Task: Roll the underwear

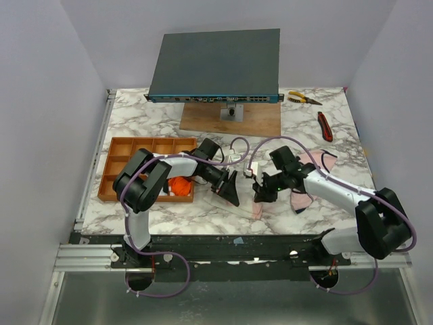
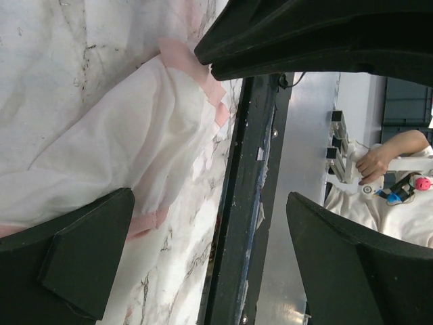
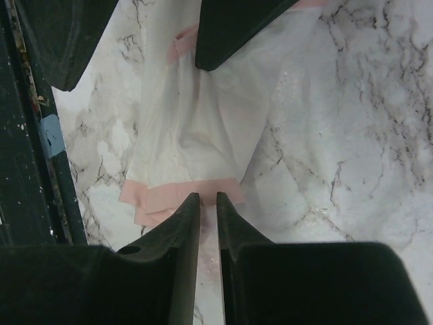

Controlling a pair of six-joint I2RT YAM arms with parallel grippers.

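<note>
The underwear [image 1: 238, 206], thin white cloth with pink edging, lies on the marble table near its front edge, folded into a long strip. My left gripper is open over it; one finger [image 2: 84, 254] is against or just above the cloth, the other stands out past it. In the right wrist view my right gripper is shut, its tips at the pink hem [image 3: 169, 197] of the strip's end. No cloth shows clearly between them. Whether the tips touch the hem, I cannot tell.
A brown divided box [image 1: 142, 145] holding orange cloth [image 1: 179, 185] is at the left. More pink cloth [image 1: 300, 202] with dark trim lies right, partly under the right arm. Pliers [image 1: 304, 98] and a red cutter [image 1: 325, 126] lie at the back right.
</note>
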